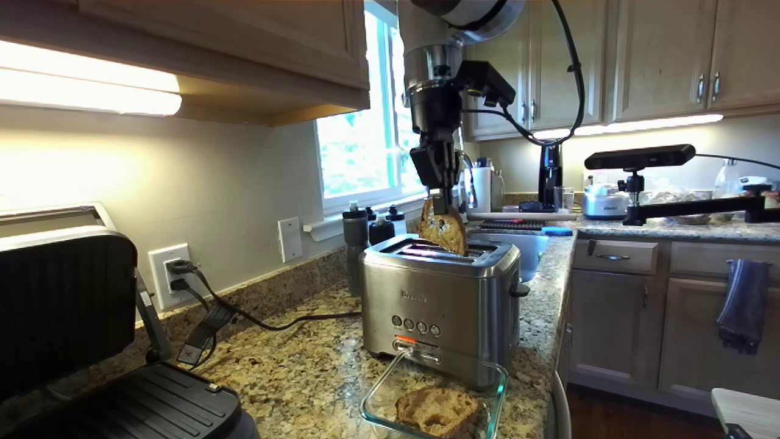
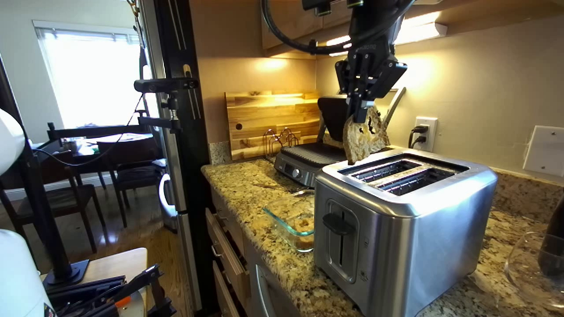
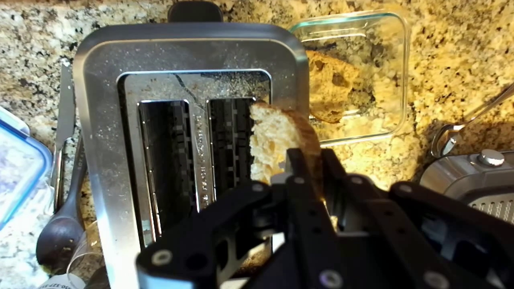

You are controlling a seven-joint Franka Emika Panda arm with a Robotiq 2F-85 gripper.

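Observation:
A slice of bread hangs from my gripper, which is shut on its upper part. In exterior view 2 the same slice is above the toaster, near its far edge. From the wrist, the slice overlaps the right side of the right-hand slot; the left slot looks empty. Both slots run through the steel top. A second slice of bread lies in the glass dish beside the toaster.
An open contact grill stands on the counter beyond the dish. Bottles stand behind the toaster by the wall. A dark spoon and a knife lie along the toaster's other side. A power cord crosses the counter.

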